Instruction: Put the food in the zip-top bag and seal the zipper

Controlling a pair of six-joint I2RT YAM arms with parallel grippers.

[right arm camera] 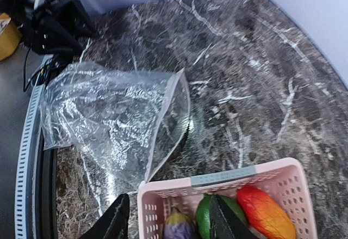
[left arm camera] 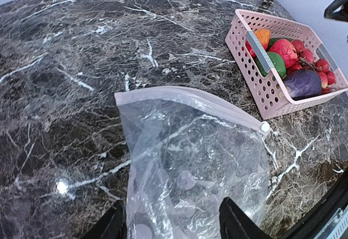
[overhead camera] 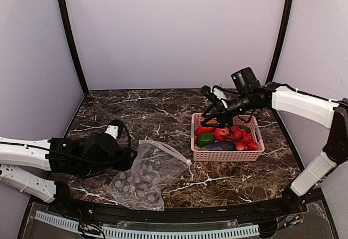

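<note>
The clear zip top bag (overhead camera: 144,179) lies flat at front centre, its pale zipper strip (left arm camera: 190,97) along the back edge. Right of it stands the pink basket (overhead camera: 228,157) holding an eggplant (left arm camera: 302,84), a green vegetable (overhead camera: 204,139), an orange vegetable (right arm camera: 263,212) and several red pieces. My left gripper hovers over the bag's left side, fingers apart, nothing between them. My right gripper is above the basket's left part, fingers apart over the food, nothing seen held.
Bare dark marble (overhead camera: 130,108) is free behind the bag and in front of the basket. Walls stand at the back and both sides.
</note>
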